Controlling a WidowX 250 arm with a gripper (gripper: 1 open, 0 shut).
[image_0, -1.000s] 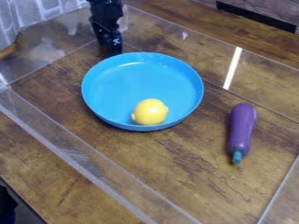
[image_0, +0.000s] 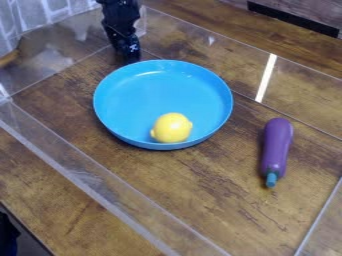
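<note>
A blue plate (image_0: 147, 95) lies on the wooden surface with a yellow lemon (image_0: 171, 127) on its lower right part. A purple eggplant (image_0: 277, 145) with a blue-green tip lies to the right of the plate. The dark gripper (image_0: 123, 45) is at the top, just behind the plate's far edge, low over the surface. It is too small and dark to tell whether it is open or shut or holds anything.
Clear strips or panels run along the left and right of the wooden surface (image_0: 201, 200). A wooden wall or ledge stands at the top right. The near part of the surface is clear.
</note>
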